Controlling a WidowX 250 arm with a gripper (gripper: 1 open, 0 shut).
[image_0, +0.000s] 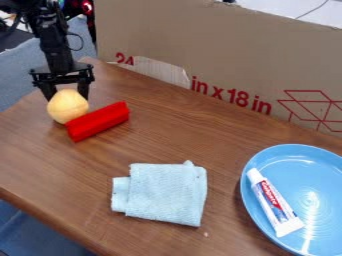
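Observation:
My black gripper is at the upper left, low over the table, its fingers around the top of a round yellowish object. Whether it grips that object cannot be told. A red cylinder lies against or just beside the round object, toward the right.
A folded light-blue cloth lies at the front middle. A blue plate at the right holds a toothpaste tube. A large cardboard box stands along the back. The middle of the wooden table is clear.

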